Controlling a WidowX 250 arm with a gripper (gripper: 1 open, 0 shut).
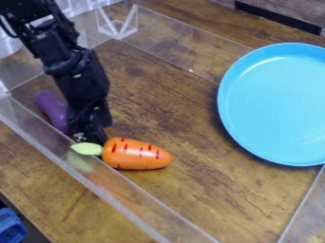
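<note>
The black gripper (89,128) reaches down at the left of the camera view, its lower end at the green top of a toy carrot (135,154) lying by the clear wall. A purple object (52,109) lies partly hidden behind the gripper. Whether the fingers are shut on anything cannot be made out.
A large blue plate (273,104) fills the right side. Clear low walls (152,209) border the wooden surface (203,195). A blue item (9,227) is at the lower left edge. The middle of the surface is clear.
</note>
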